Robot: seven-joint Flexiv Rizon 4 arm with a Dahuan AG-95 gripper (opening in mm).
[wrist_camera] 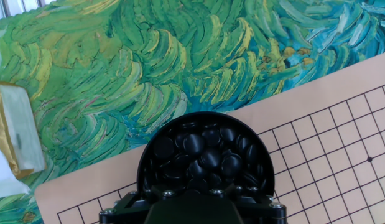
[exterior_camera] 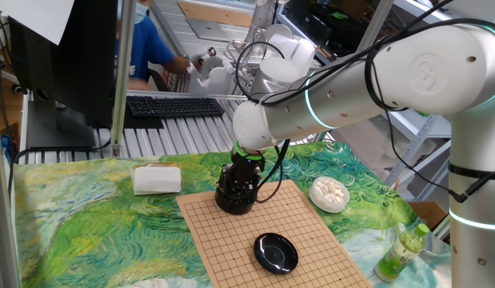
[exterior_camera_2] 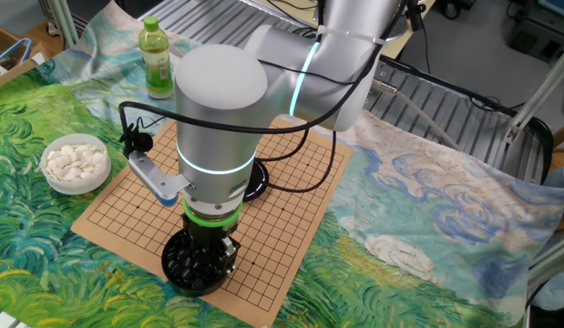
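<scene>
A black bowl full of black stones [wrist_camera: 208,155] sits at one edge of the wooden grid board [exterior_camera: 291,208]. My gripper [exterior_camera_2: 209,246] points down at this bowl, right at its near side in the wrist view. The gripper's body covers that part of the rim and its fingertips are hidden, so whether the fingers grip the rim or stand apart does not show. Farther along the board lies a shiny black round lid or dish [exterior_camera: 276,253], empty. Beside the board stands a white bowl of white stones [exterior_camera_2: 76,163].
A green-capped bottle [exterior_camera_2: 157,59] stands near the white bowl, off the board. A white packet [exterior_camera: 157,179] lies on the painted cloth on the other side. Behind the table are a keyboard [exterior_camera: 175,107] and a seated person. Much of the board is bare.
</scene>
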